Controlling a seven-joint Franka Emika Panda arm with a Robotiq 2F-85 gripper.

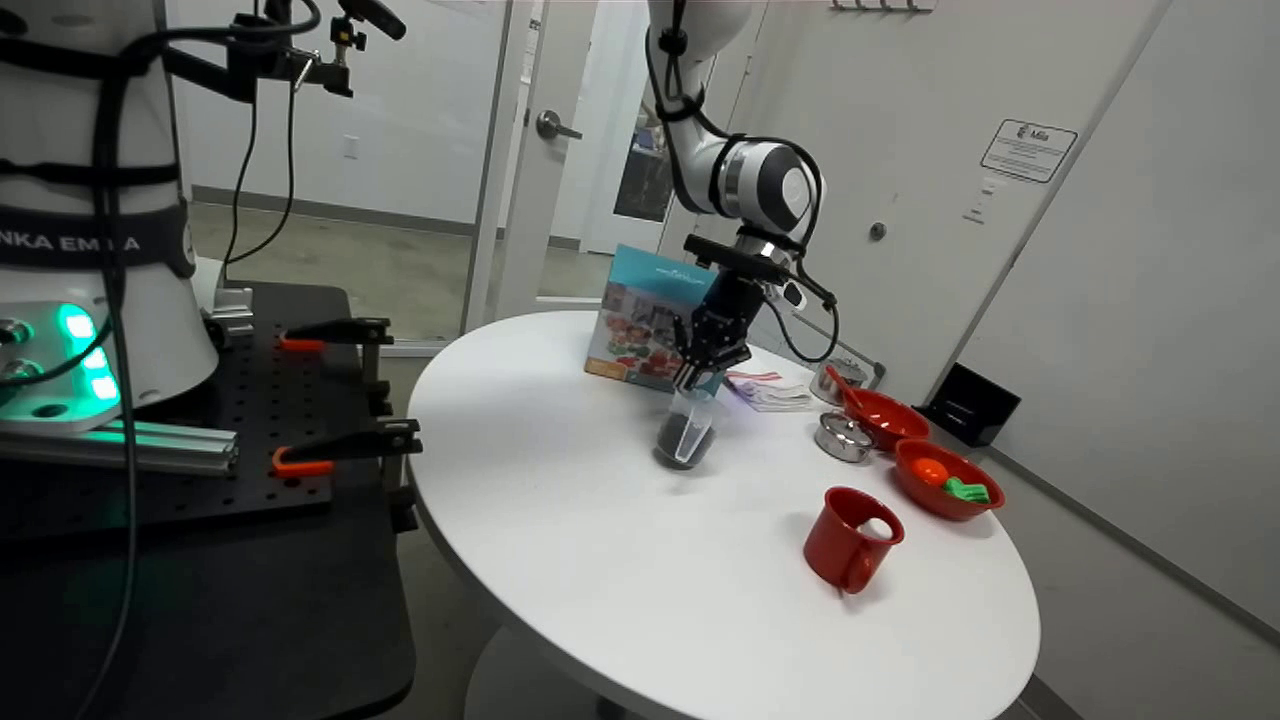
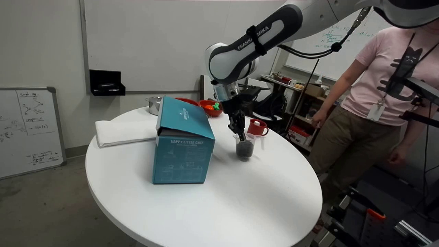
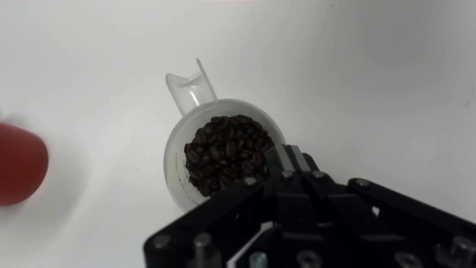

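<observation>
A clear measuring cup of dark coffee beans stands upright on the white table. Its handle points to the upper left in the wrist view. My gripper is shut, reaching down to the cup's rim on the side opposite the handle. The fingertips overlap that rim; whether its thin wall lies between them I cannot tell. In exterior view 2, the fingers angle down into the cup's mouth. A red mug with something white inside stands apart from the cup.
A teal box stands close to the arm. White cloth, a metal pot and red bowls occupy the far side. The table's near part is bare. A person stands beside the table.
</observation>
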